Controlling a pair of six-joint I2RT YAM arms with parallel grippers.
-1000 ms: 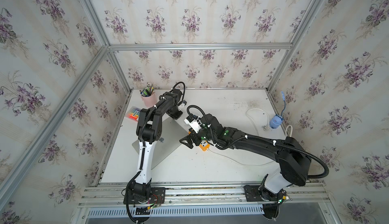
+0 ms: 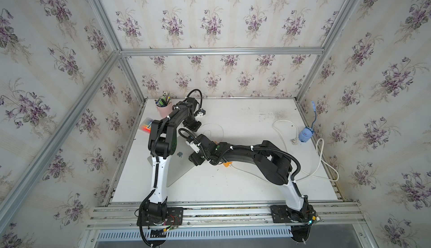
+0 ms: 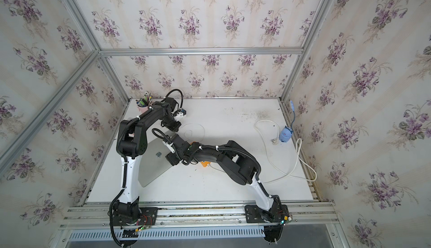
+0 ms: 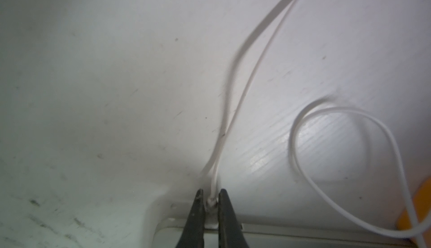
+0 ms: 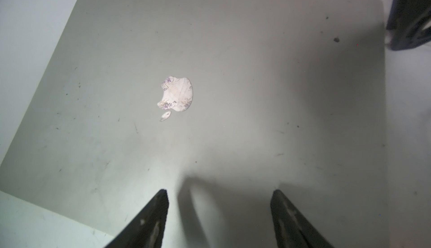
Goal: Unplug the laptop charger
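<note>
The closed silver laptop (image 2: 177,169) lies front-left, its lid filling much of the right wrist view (image 5: 224,68). At its back edge my left gripper is shut around a white charger plug (image 4: 212,218), whose thin cable (image 4: 242,95) runs away across the table. Whether the plug is still in the laptop is unclear. My right gripper is part open over the lid, nothing between its fingers. An orange block (image 3: 205,163), with a cable, sits under the right arm.
A pink pen cup (image 2: 164,110) and a coloured box (image 2: 146,125) stand back-left. A blue lamp (image 2: 306,134) and loose white cables (image 2: 321,156) are at the right. The back middle of the table is fairly clear.
My right arm has moved leftward over the laptop, lower in the top left view. The left gripper has shifted slightly toward the back-left.
</note>
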